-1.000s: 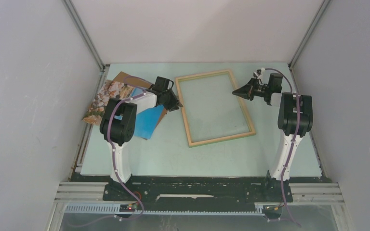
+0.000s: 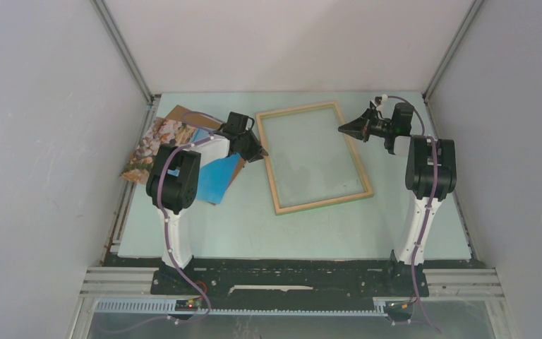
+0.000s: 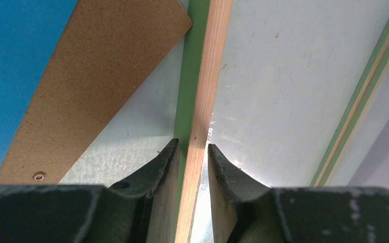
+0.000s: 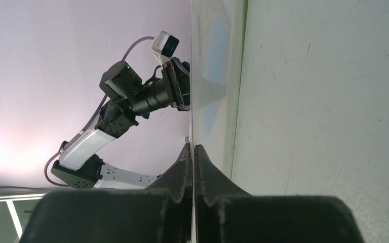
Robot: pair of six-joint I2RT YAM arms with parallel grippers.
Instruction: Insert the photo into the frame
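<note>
The wooden frame (image 2: pixel 358 169), green on its outer side, lies tilted on the table. Its left rail (image 3: pixel 205 96) passes between the fingers of my left gripper, which is shut on it. The flower-patterned photo (image 2: pixel 178 131) lies at the table's left, partly covered by my left arm. Over the frame's right rail in the top view is the tip of my right gripper (image 2: pixel 339 128). In the right wrist view, my right gripper is shut on a thin clear sheet (image 4: pixel 210 109), whose pale edge runs between the fingertips. How far this sheet extends is unclear.
A blue sheet (image 2: pixel 215 182) and the brown backing board (image 3: pixel 96 76) lie left of the frame. One corner of the board touches the frame's green side. The table's front middle (image 2: pixel 236 236) is clear.
My right gripper has shifted slightly toward the back and left. My left gripper remains at the frame's left rail, and the frame has barely shifted.
</note>
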